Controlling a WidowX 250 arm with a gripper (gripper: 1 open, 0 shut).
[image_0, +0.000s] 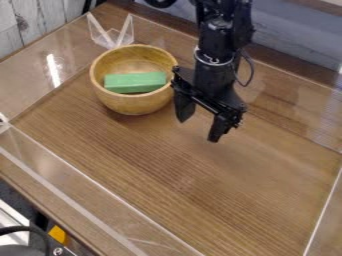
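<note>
My black gripper (207, 112) hangs over the wooden tabletop in the upper middle, right of a tan bowl (131, 103), its fingers open and spread apart. A green block (132, 82) lies inside the bowl. I see nothing between the fingers.
A clear pronged object (111, 36) stands behind the bowl at the upper left. The wooden table (174, 190) is clear in front and to the right. Its left edge shows at the lower left, with dark cable and a small yellow item beyond.
</note>
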